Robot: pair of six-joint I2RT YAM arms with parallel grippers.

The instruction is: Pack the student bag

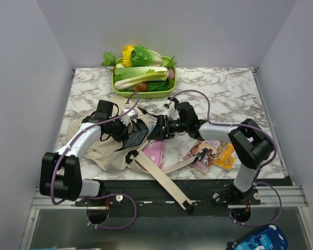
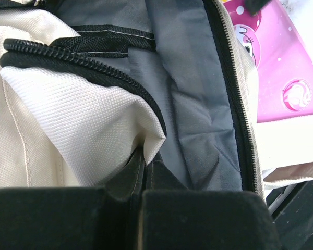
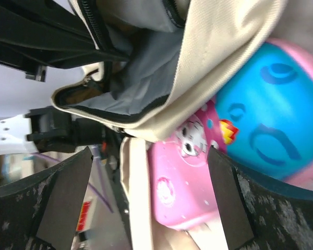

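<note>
A cream backpack [image 1: 109, 156] with dark grey lining lies open on the left of the marble table. My left gripper is shut on the bag's zippered cream edge. Just right of the bag, a pink case [image 1: 154, 152] lies under a strap, with a blue item [image 3: 268, 109] beside it in the right wrist view. My right gripper [image 1: 161, 128] hovers over these items, its two fingers spread wide with nothing held between them.
Several books [image 1: 206, 159] lie at the front right. A green basket of vegetables [image 1: 151, 92] stands at the back. A blue pouch [image 1: 263, 240] is below the table's front edge. The back right of the table is clear.
</note>
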